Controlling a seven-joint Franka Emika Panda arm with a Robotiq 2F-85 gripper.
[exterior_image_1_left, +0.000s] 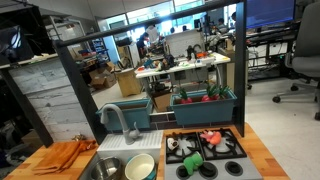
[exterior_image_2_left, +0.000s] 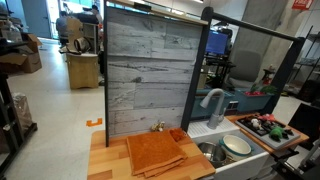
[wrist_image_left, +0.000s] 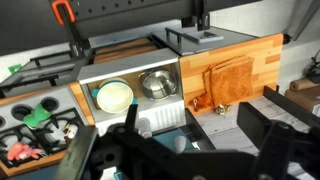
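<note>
In the wrist view my gripper is open, its dark fingers set wide apart with nothing between them. It hangs high above the toy kitchen counter. Below it are a metal bowl (wrist_image_left: 158, 84) and a pale green-rimmed bowl (wrist_image_left: 114, 97), side by side in the sink. An orange cloth (wrist_image_left: 231, 83) lies spread on the wooden counter. On the stove (exterior_image_1_left: 211, 165) sit a green toy (exterior_image_1_left: 193, 161), a pink toy (exterior_image_1_left: 210, 136) and a small pale item (exterior_image_1_left: 172, 142).
A grey faucet (exterior_image_1_left: 120, 118) rises behind the sink. A blue-green planter with red and green items (exterior_image_1_left: 204, 107) stands behind the stove. Dark frame posts and a grey wood-plank panel (exterior_image_2_left: 150, 75) border the counter. Bare wood (exterior_image_2_left: 110, 160) shows beside the cloth.
</note>
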